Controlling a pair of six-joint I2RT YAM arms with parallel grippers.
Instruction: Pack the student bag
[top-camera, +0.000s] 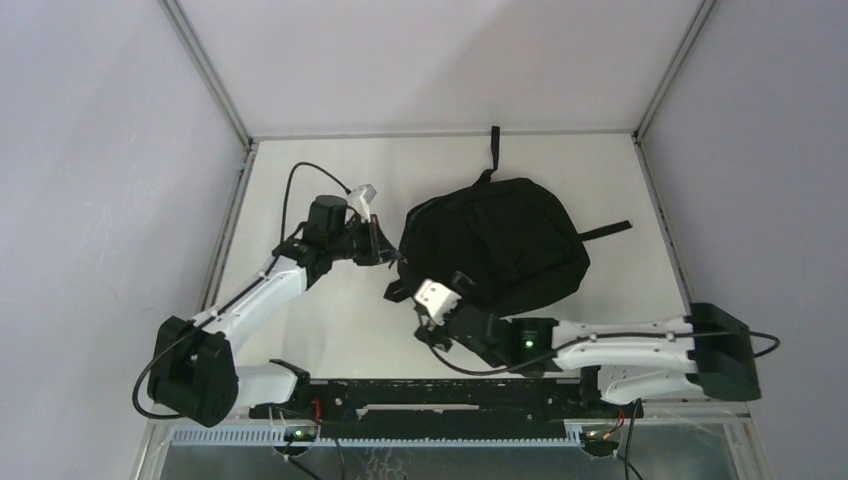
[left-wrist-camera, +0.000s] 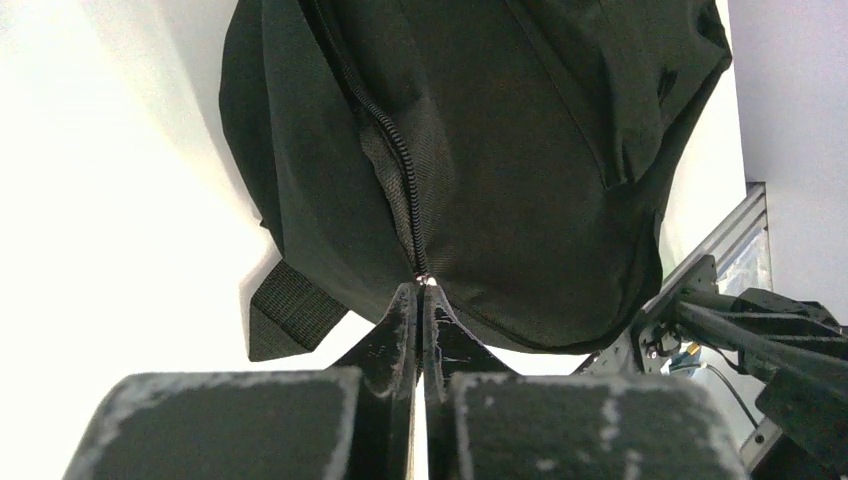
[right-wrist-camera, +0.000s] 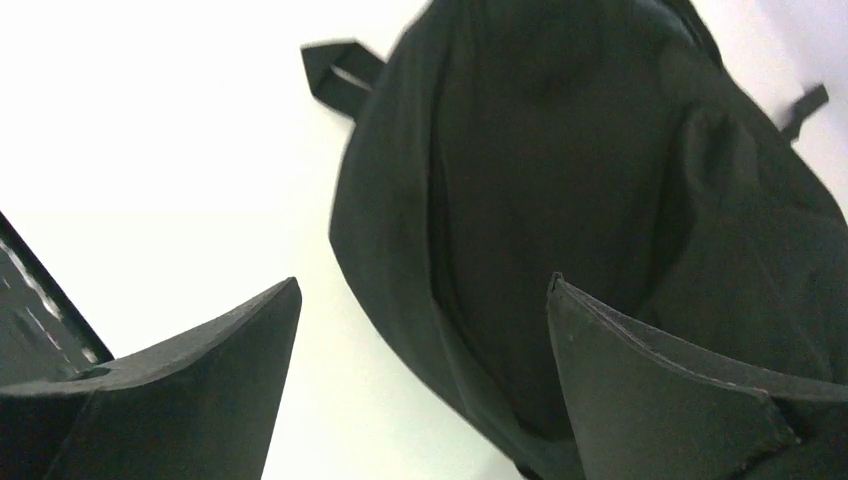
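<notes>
A black bag (top-camera: 495, 240) lies on the white table, its straps reaching out at the top and right. In the left wrist view its zipper (left-wrist-camera: 405, 170) runs down to the tips of my left gripper. Those fingers are shut on the small shiny zipper pull, most of which they hide. At the bag's lower left, my right gripper stands open; in the right wrist view the bag's edge shows beyond and between its fingers, with nothing gripped. The bag's inside is not visible.
One strap end (left-wrist-camera: 295, 312) sticks out at the bag's lower left corner. The table (top-camera: 315, 340) is bare to the left of the bag and along the back. Both arms come close together at the bag's left front.
</notes>
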